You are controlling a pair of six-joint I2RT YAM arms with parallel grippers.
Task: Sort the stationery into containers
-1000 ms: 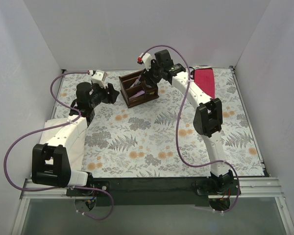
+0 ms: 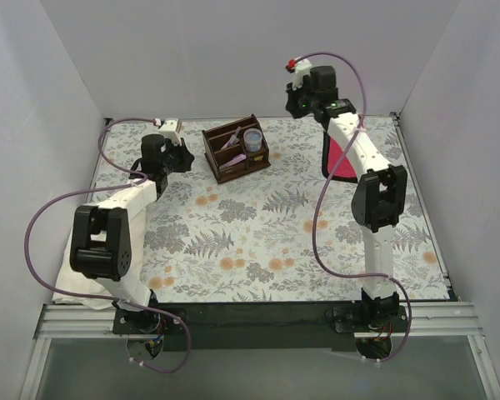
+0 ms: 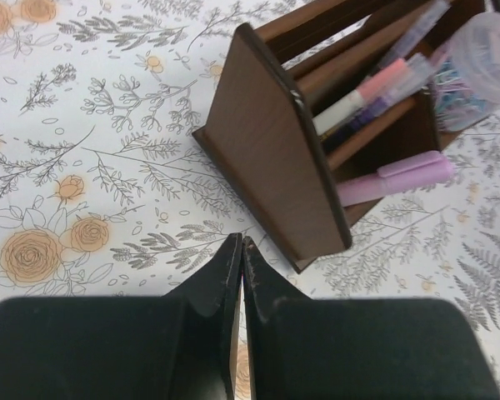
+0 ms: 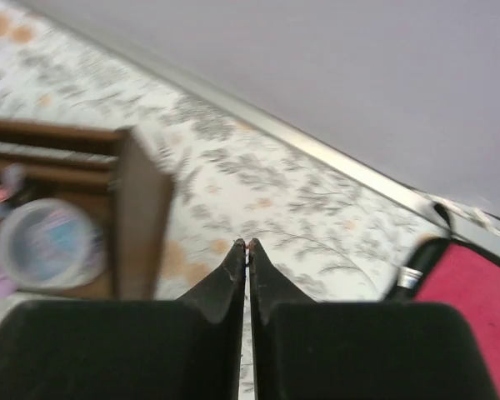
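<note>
A brown organizer box stands tilted at the back of the table. Inside it are a clear round tub with small colored bits, several markers and a lilac highlighter. My left gripper is shut beside the box's left side, nothing showing between its fingers. Well to the right of the box, near the back edge, hovers my right gripper. Its fingertips come nearly together, with a thin slit and a tiny reddish speck between them; no object clearly shows there.
A red pouch with a black edge lies at the back right, partly under the right arm in the top view. White cloth is spread at the left. The flowered table's middle is free; walls border the back and sides.
My right gripper has moved from over the box to the right and back, leaving the clear tub in plain sight inside. The left arm has shifted slightly toward the right.
</note>
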